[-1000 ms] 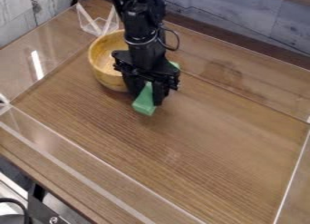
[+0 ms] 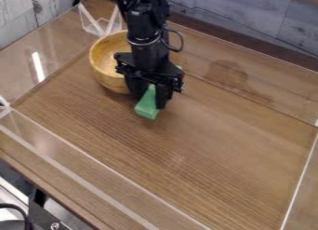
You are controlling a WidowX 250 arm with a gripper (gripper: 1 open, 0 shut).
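Observation:
The black robot arm reaches down from the top centre to my gripper (image 2: 151,87), which is shut on a green object (image 2: 148,106). The green object hangs at the front right edge of a tan round bowl (image 2: 106,60), partly hidden by the fingers. Whether it touches the table or the bowl, I cannot tell.
The wooden table (image 2: 199,169) is clear to the front and right. A white wire or plastic item stands at the back left behind the bowl, another at the left edge. A grey wall runs along the back.
The arm and gripper have shifted very slightly, with the green object staying in the fingers at about the same place by the bowl.

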